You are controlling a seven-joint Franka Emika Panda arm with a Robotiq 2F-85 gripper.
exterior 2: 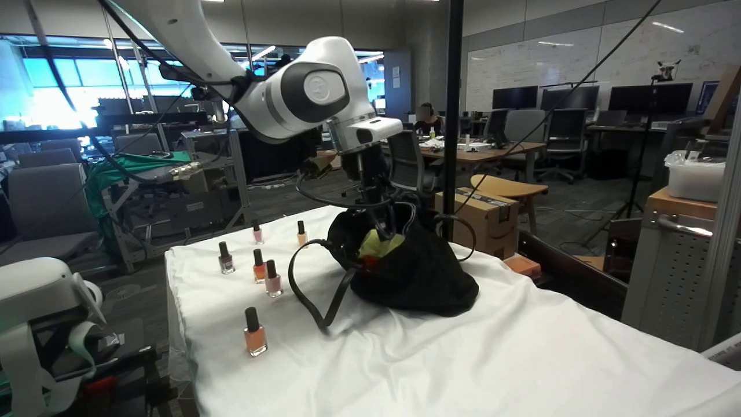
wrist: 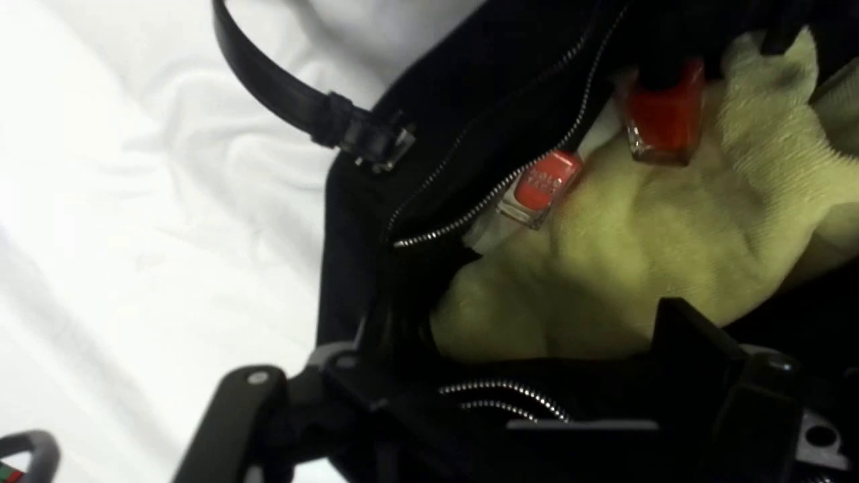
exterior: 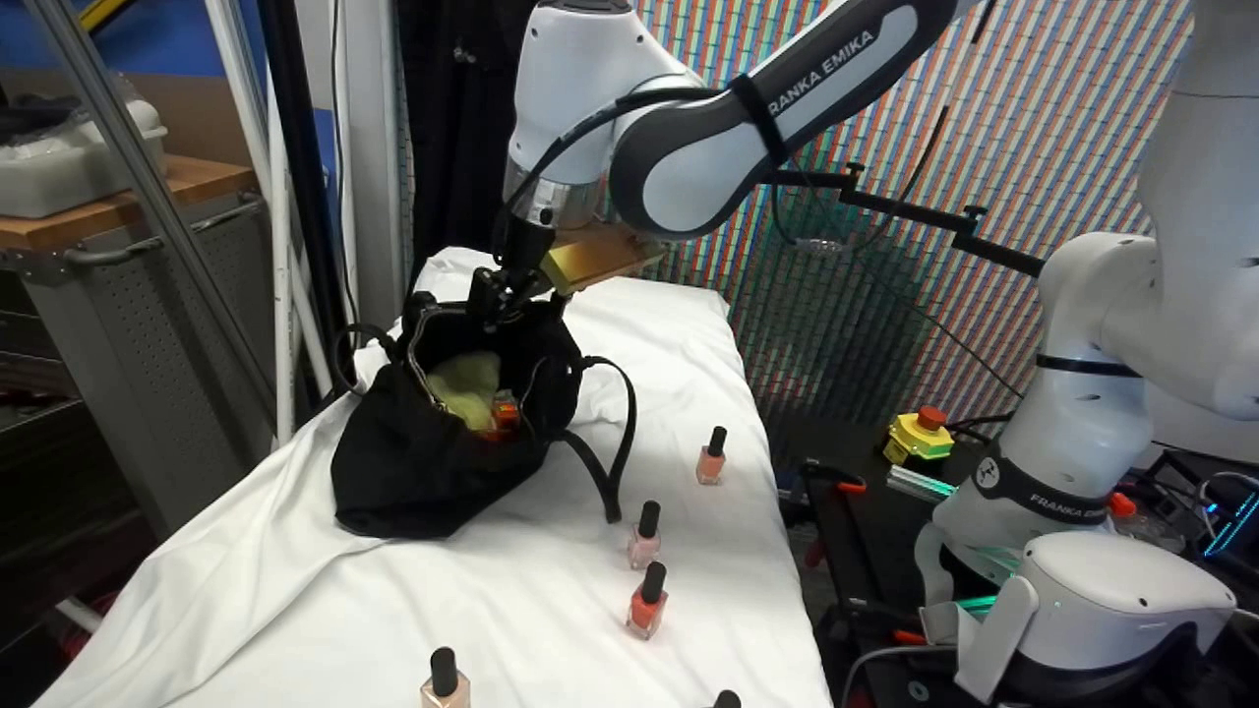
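Observation:
A black bag (exterior: 407, 472) stands with its zipped mouth spread wide on a white-covered table. My gripper is open over the mouth, nothing between its fingers. Inside the bag lies a yellow-green cloth (wrist: 636, 241). On that cloth rests a red nail polish bottle (wrist: 664, 117) with a dark cap, and beside it, by the zip, lies a smaller-looking orange-red bottle (wrist: 543, 185). In the second exterior view the gripper (exterior 2: 385, 229) reaches down at the bag's opening, its fingertips partly hidden by the fabric.
Several polish bottles stand upright on the cloth, among them an orange one (exterior: 645, 602), a pink one (exterior: 643, 537) and a peach one (exterior: 710, 458). A bag strap (exterior 2: 323, 285) loops out toward them. Bare white table (exterior 2: 528, 361) lies on the bag's other side.

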